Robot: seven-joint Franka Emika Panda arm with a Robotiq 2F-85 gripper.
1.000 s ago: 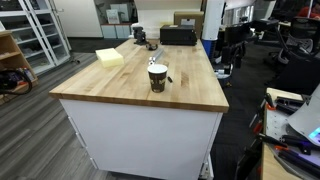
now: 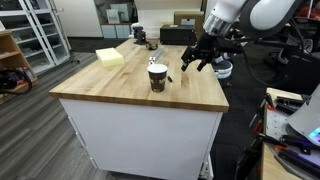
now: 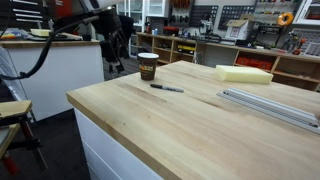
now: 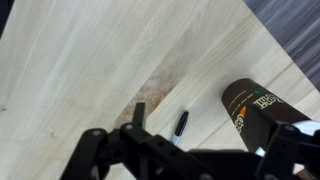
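A dark paper cup (image 2: 157, 80) with a pale rim stands upright on the wooden tabletop (image 2: 110, 84). Beside it lies a black marker (image 3: 166, 88), flat on the wood. Over the table, right of the cup in the first exterior view, hangs my gripper (image 2: 195, 62). From the wrist, the fingers look spread apart, with the marker (image 4: 181, 126) visible below in the gap between the fingers. The cup (image 4: 246, 96) is partly hidden behind the other finger. Nothing appears held.
A pale yellow block (image 3: 244, 74) and a long metal rail (image 3: 268, 105) lie farther along the tabletop. Bare wood fills the near part of the table (image 3: 190, 130). The table's edge is close to the arm.
My arm has swung in from beyond the table's right end, leftward over the tabletop, and its gripper now hangs near the cup. The cup and the other tabletop things have not moved.
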